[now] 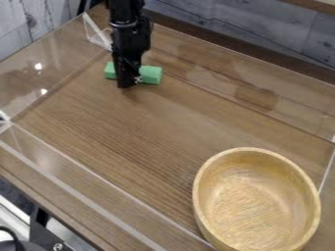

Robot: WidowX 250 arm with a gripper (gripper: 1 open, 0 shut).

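Observation:
The dark arm comes down from the top of the view, and its gripper [127, 76] sits low at a green rectangular object [149, 74] on the wooden table, in the upper left. The gripper covers part of the green object. Whether its fingers are open or shut on it is too small and dark to tell.
A large empty tan bowl [256, 200] stands at the lower right. The middle and upper right of the wooden table [157, 147] are clear. The table's left edge and dark cables show at the left.

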